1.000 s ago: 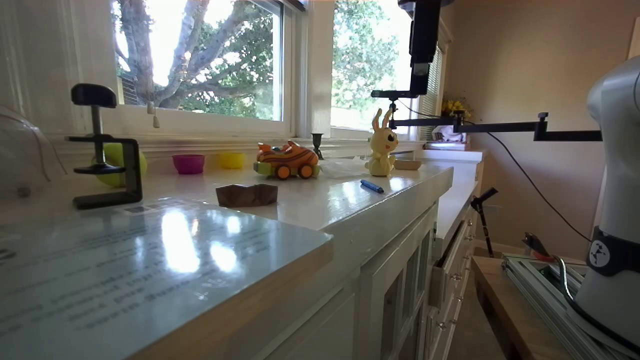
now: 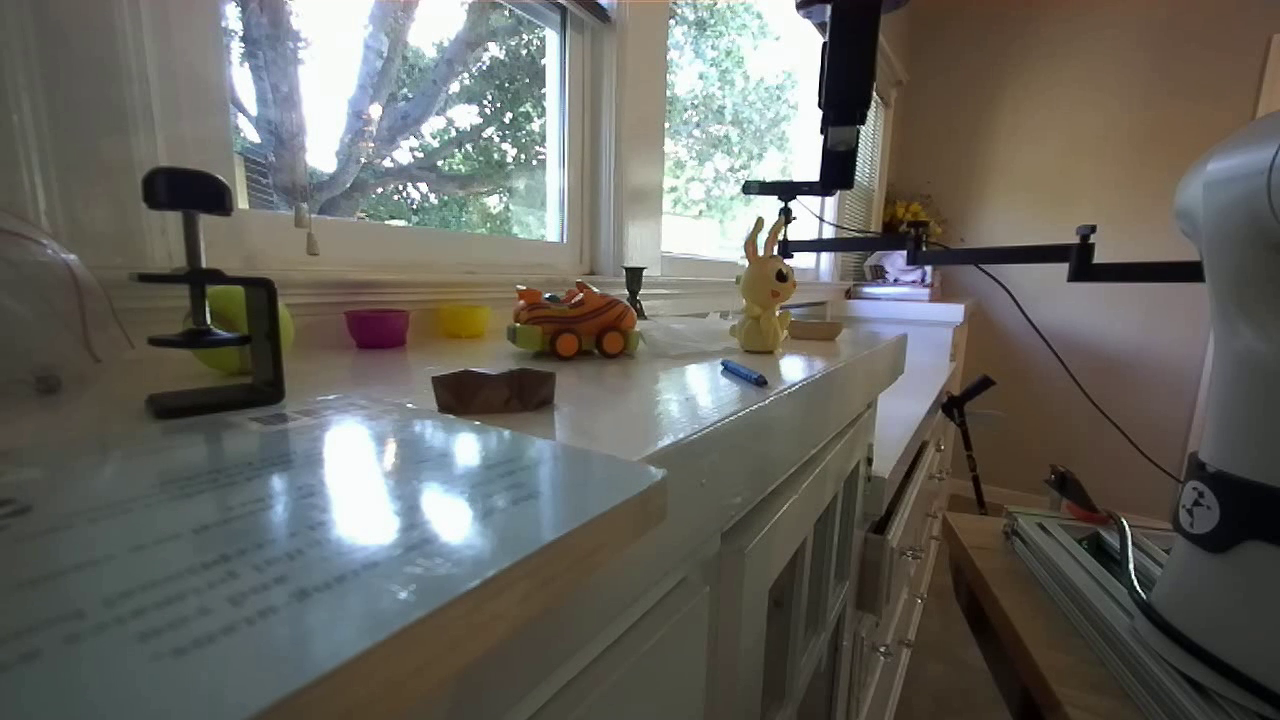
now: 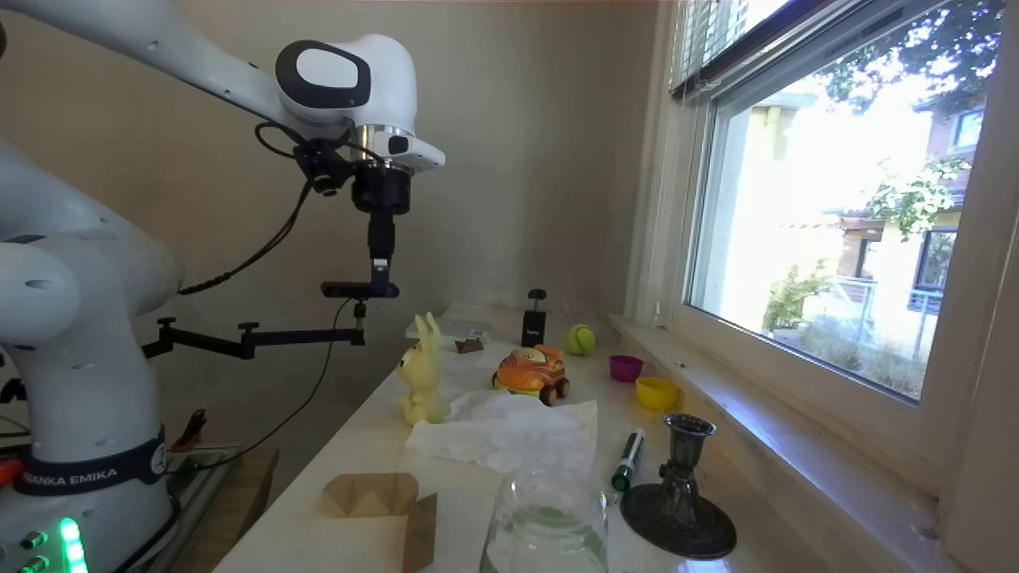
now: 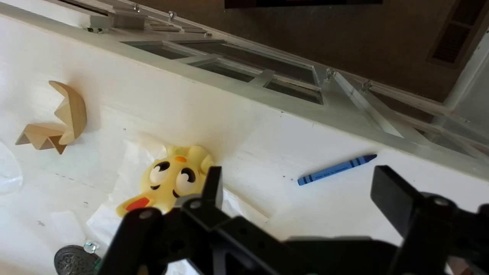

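Observation:
Wide apart stand the two fingers of my gripper in the wrist view, with only countertop and a blue crayon [image 4: 337,169] showing beyond the gap. My gripper is open and well above the counter. The crayon lies flat near the counter's front edge. Left of it stands a yellow bunny toy [image 4: 176,176], partly covered by one finger in the wrist view and upright in exterior view 2. An orange striped toy car [image 3: 532,372] sits farther along the counter.
White paper [image 3: 506,430] lies beside the bunny. Nearer are a folded cardboard piece [image 3: 372,495], an upturned glass [image 3: 544,525], a green marker [image 3: 627,460] and a dark candlestick [image 3: 680,496]. Purple [image 2: 377,328] and yellow [image 2: 463,320] cups, a tennis ball [image 3: 579,339] and a black clamp [image 2: 216,300] stand toward the window side.

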